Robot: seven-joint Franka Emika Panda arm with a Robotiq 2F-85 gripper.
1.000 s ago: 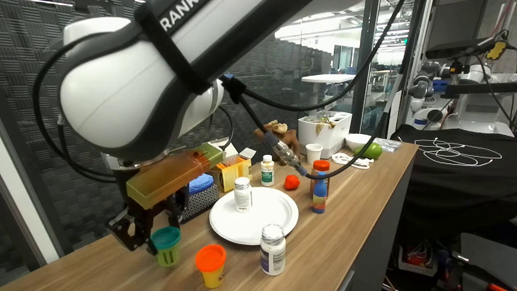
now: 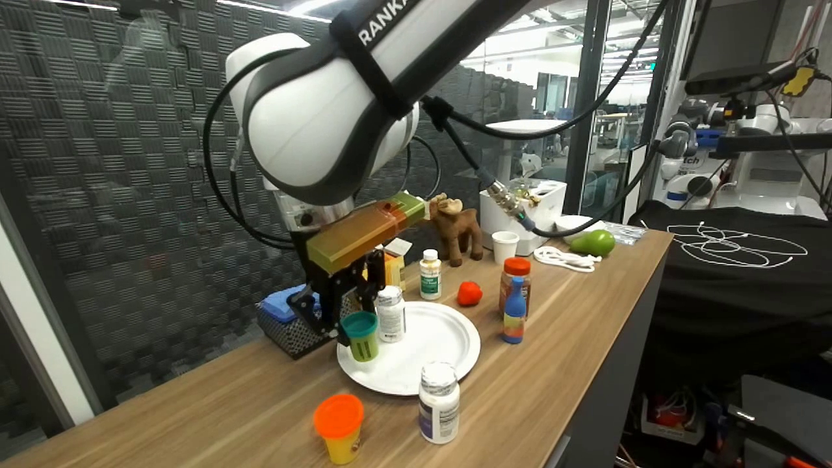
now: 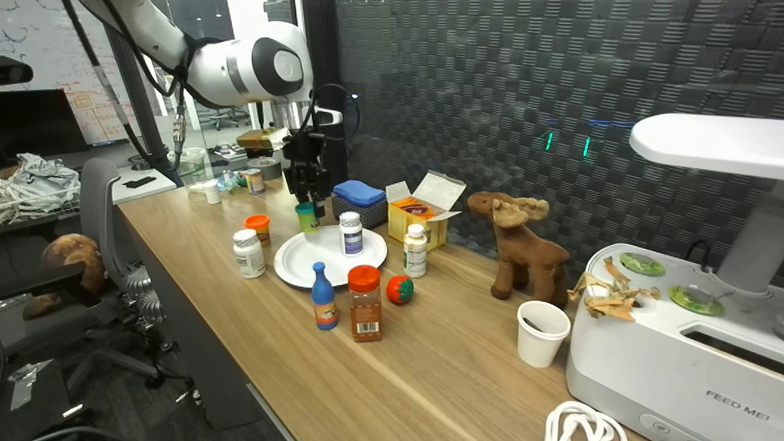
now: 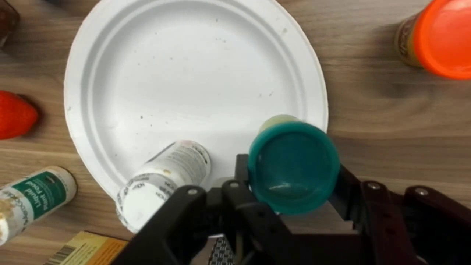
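Observation:
A green tub with a teal lid [image 4: 293, 168] is gripped between the two black fingers of my gripper [image 2: 343, 324]. In exterior view 1 the tub [image 2: 362, 337] overlaps the left part of the white paper plate [image 2: 437, 351]; whether its base touches the plate is hard to tell. The wrist view has it over the plate's edge, upright. A white bottle [image 4: 181, 163] stands on the plate close beside the gripper.
An orange-lidded tub [image 2: 340, 428] and a white bottle [image 2: 439, 405] stand near the plate. Behind are a basket with blue cloth [image 3: 360, 202], a yellow box [image 3: 422, 220] and a supplement bottle [image 3: 415, 253]. Most of the plate is bare.
The arm has carried the green tub from the bare table left of the plate, rightward and back, to the plate's left side. The other objects have stayed put.

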